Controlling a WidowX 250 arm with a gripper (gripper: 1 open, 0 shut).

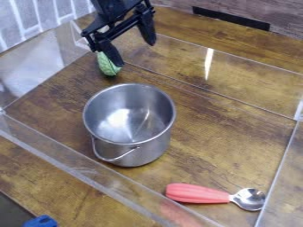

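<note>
My black gripper (119, 35) is at the top of the view, its fingers spread open, raised above and slightly right of a green oblong object (109, 64) on the wooden floor of the bin, which it partly hides. A steel pot (130, 137) with a wire handle stands in the centre. A spoon with a pink handle (204, 193) lies at the lower right.
Clear plastic walls surround the wooden surface (225, 124). The right and upper right areas are free. A blue object (39, 221) sits at the bottom left, outside the near wall.
</note>
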